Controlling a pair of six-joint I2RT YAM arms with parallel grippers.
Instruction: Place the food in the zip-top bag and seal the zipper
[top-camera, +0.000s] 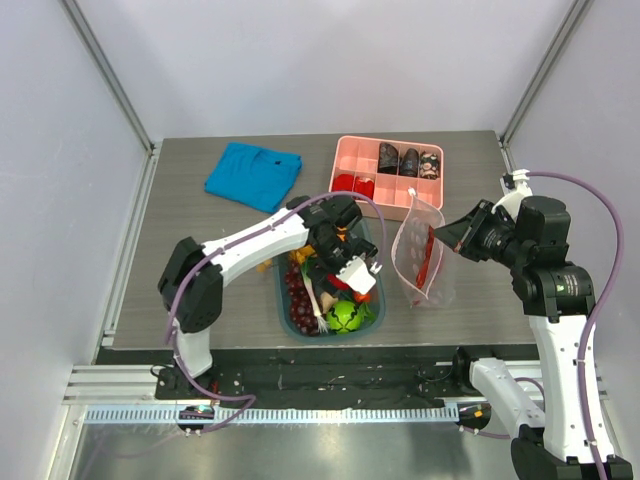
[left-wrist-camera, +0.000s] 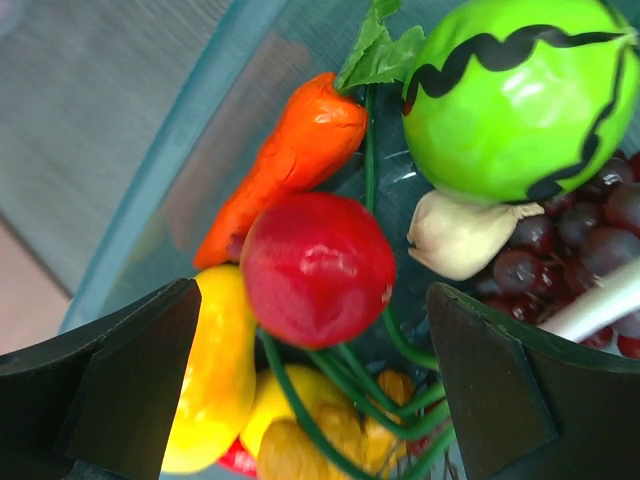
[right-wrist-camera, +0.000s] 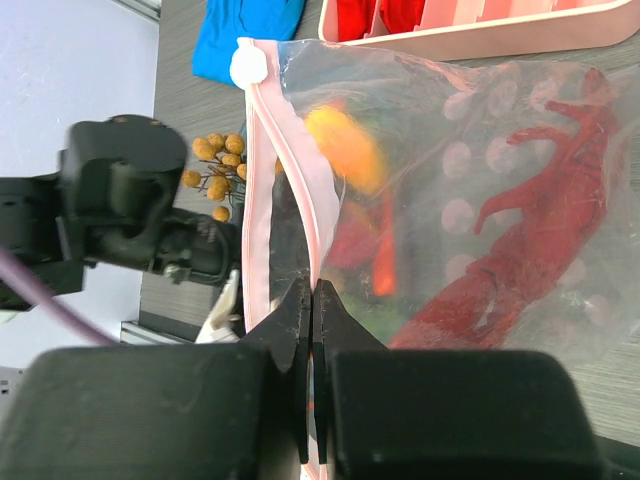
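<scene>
A clear zip top bag (top-camera: 420, 260) with pink zipper edge stands right of the food tub, a red item (right-wrist-camera: 520, 230) inside. My shut right gripper is at the bag's zipper edge, which runs down between its fingertips. My left gripper is open over the tub (left-wrist-camera: 180, 140), above a red round fruit (left-wrist-camera: 318, 270), with a carrot (left-wrist-camera: 300, 140), a green melon (left-wrist-camera: 515, 95), garlic (left-wrist-camera: 455, 235), grapes (left-wrist-camera: 610, 240) and yellow produce (left-wrist-camera: 215, 370) around it.
A pink compartment tray (top-camera: 355, 150) with dark and red items stands at the back, a folded blue cloth (top-camera: 250, 175) at the back left. Yellow berries (right-wrist-camera: 215, 160) stick out over the left edge of the tub. Table right of the bag is clear.
</scene>
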